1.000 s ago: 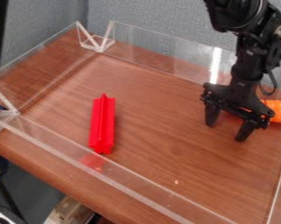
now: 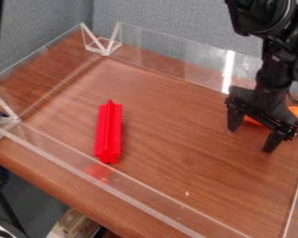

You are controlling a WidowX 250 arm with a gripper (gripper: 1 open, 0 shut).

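Note:
My black gripper (image 2: 252,135) hangs low over the wooden surface on the right, its two fingers apart and pointing down. An orange object (image 2: 295,118) lies just behind it, partly hidden by the gripper; whether they touch I cannot tell. A red bar-shaped object (image 2: 109,131) lies on the wood left of centre, apart from the gripper.
Clear plastic walls (image 2: 176,60) border the wooden surface (image 2: 163,177), with white brackets (image 2: 99,42) at the back left corner. The middle and front of the surface are mostly clear.
My gripper has moved to the right, over the last second, and now covers more of the orange object. The red object has not moved.

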